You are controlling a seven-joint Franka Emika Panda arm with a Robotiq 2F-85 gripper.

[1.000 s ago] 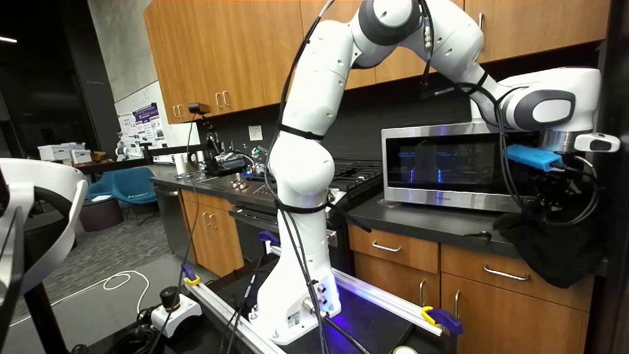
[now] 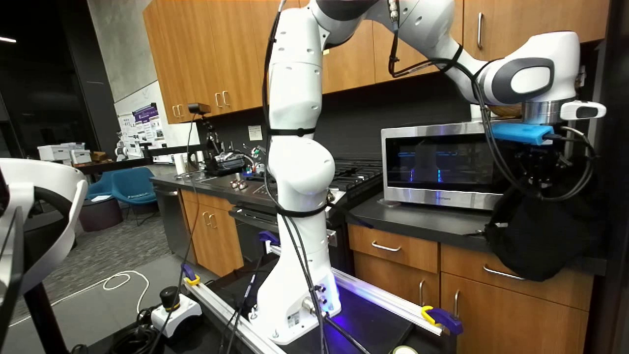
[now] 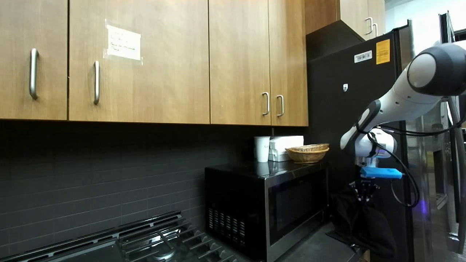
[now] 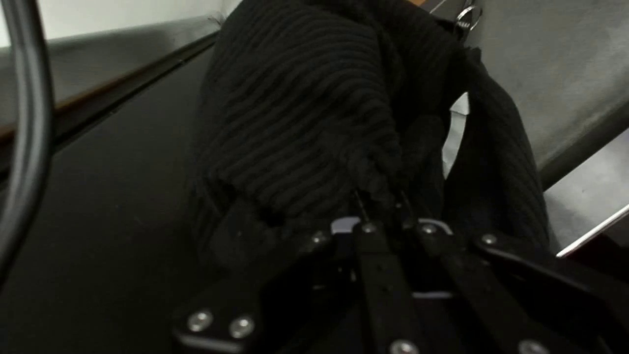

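A black cloth with a ribbed knit (image 4: 295, 112) fills much of the wrist view. My gripper is shut on a gathered fold of it, the fingertips partly buried in the fabric. In exterior view 1 the cloth (image 2: 539, 236) hangs below the gripper (image 2: 536, 180), draped down in front of the counter edge and drawers. From the other side, exterior view 2 has the cloth (image 3: 367, 227) bunched under the gripper (image 3: 363, 190). Its lower part is close to the counter; whether it still rests there is hard to tell, black on dark.
A microwave (image 2: 448, 165) stands on the counter just left of the gripper, with a wicker basket (image 3: 308, 153) and a white cup (image 3: 262, 149) on top. The black fridge side (image 3: 349, 113) rises behind the arm. Bare counter (image 2: 407, 221) shows in front of the microwave.
The arm has risen and shifted somewhat left in exterior view 1. The cloth has been drawn upward with the gripper and now hangs longer and more stretched.
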